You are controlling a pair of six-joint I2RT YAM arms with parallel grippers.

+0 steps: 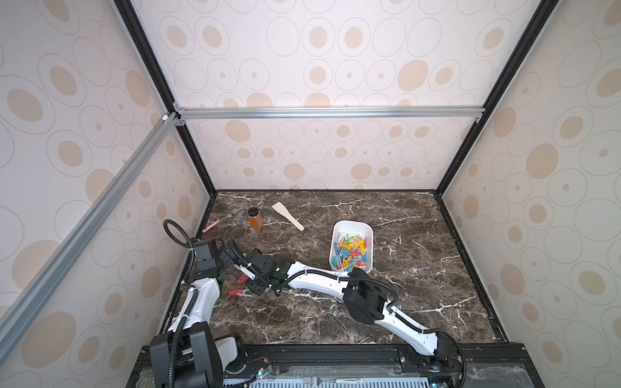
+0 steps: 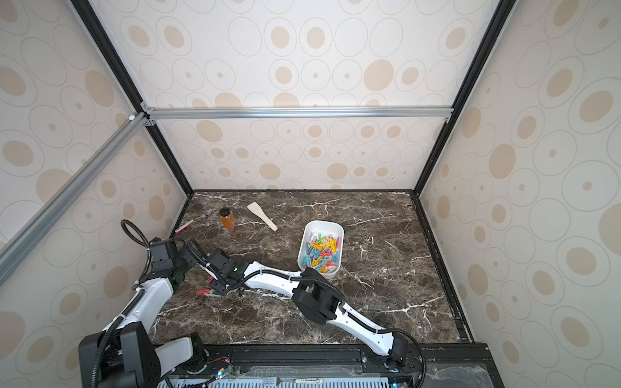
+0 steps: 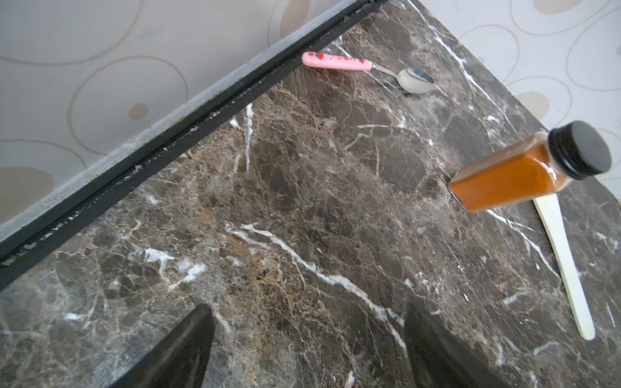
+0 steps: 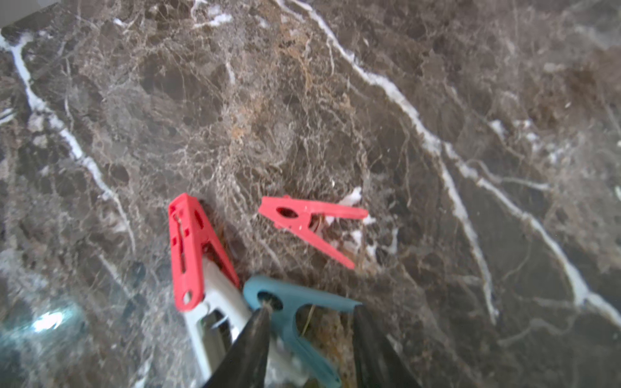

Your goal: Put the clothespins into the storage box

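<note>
The white storage box holds many coloured clothespins, in the middle of the table. In the right wrist view, a small red clothespin lies on the marble beyond my right gripper. A blue clothespin lies nearer, in line with the gap between its open fingers. Left of that, a red clothespin overlaps a white one. That gripper hides part of this group in the top left view. My left gripper is apart from them near the left wall, its fingers spread over bare marble.
A capped orange bottle, a pale spatula and a pink-handled spoon lie at the back left. The two grippers are close together. Right of the box the table is clear.
</note>
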